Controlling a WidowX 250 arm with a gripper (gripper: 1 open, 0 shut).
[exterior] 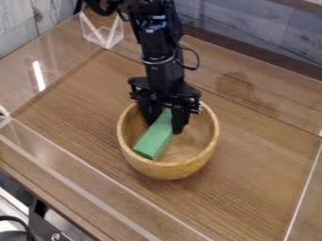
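Observation:
A round tan bowl (187,156) sits in the middle of the wooden table, with an elongated green object (153,140) lying inside it, tilted along its left side. My black gripper (169,113) reaches down from the top over the bowl's back part, its fingers at the upper end of the green object, shut on it as far as shows; the fingertips themselves are hard to make out.
The table (70,113) is clear around the bowl on both sides and in front. White plastic pieces stand at the upper left edge, and a dark cable or part lies at the bottom left corner.

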